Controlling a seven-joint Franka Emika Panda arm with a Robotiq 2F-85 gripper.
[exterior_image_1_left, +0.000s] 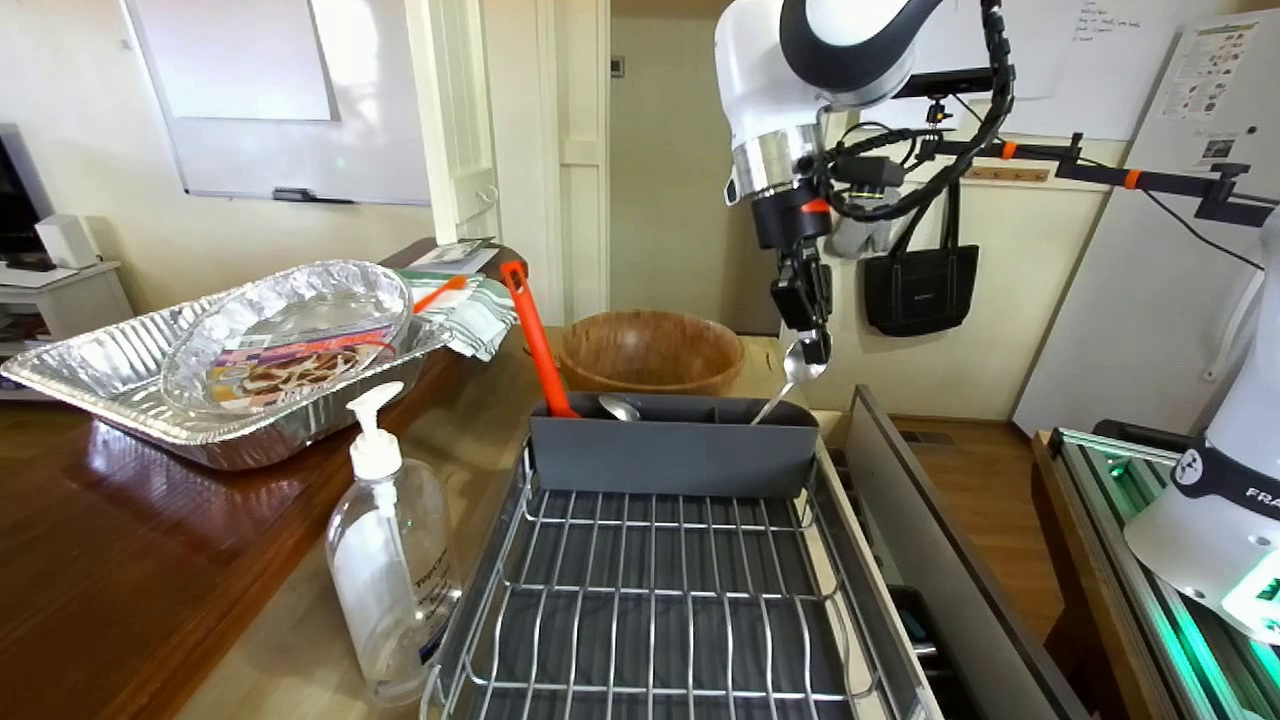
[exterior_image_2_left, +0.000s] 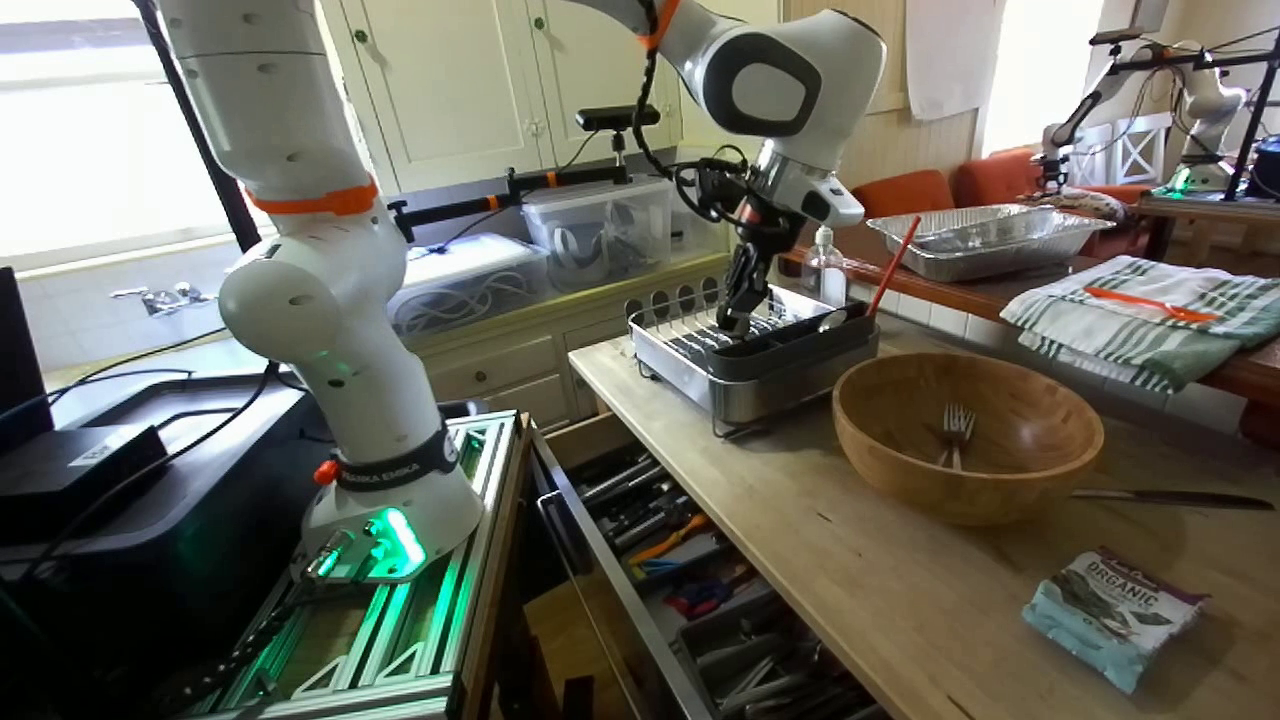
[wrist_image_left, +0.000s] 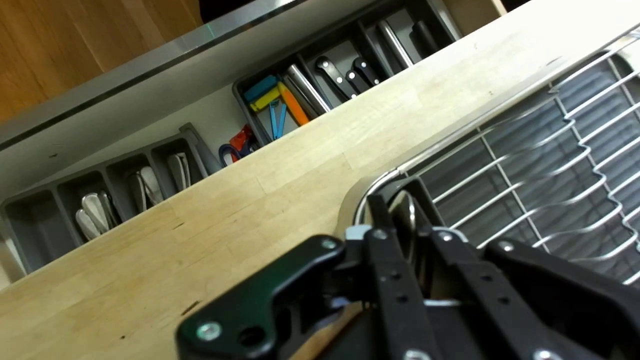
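Observation:
A metal spoon is pinched by its bowl end in my gripper, its handle slanting down into the right end of the grey utensil caddy. From the wrist view, my gripper is shut on the spoon, which stands between the two dark fingers above the caddy's corner. In the second exterior view the gripper hangs over the caddy at the near end of the rack; the spoon is mostly hidden there. Another spoon and a red-handled utensil rest in the caddy's left part.
The wire dish rack is empty of dishes. Beside the counter, an open drawer holds cutlery and tools. A wooden bowl with a fork inside and a snack packet occupy the counter. A soap bottle stands left of the rack.

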